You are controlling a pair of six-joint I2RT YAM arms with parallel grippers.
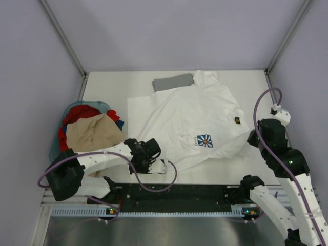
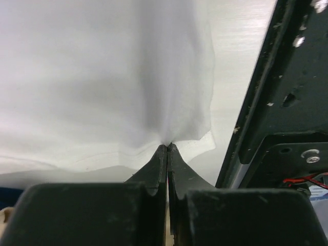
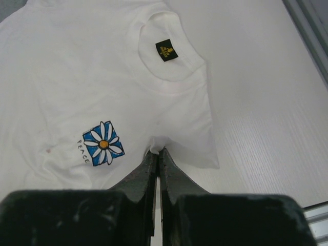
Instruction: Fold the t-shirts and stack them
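A white t-shirt with a blue flower print lies spread across the table, its neck with a dark label towards the right. In the left wrist view, my left gripper is shut with its tips at the shirt's hem corner; a bit of cloth meets the tips. My right gripper is shut on the shirt's sleeve edge, where the cloth bunches up at the fingertips. In the top view the left arm hides part of the lower left hem.
A grey folded shirt lies at the back of the table. At the left stands a teal basket heaped with red, tan and blue clothes. Bare table shows at the back left.
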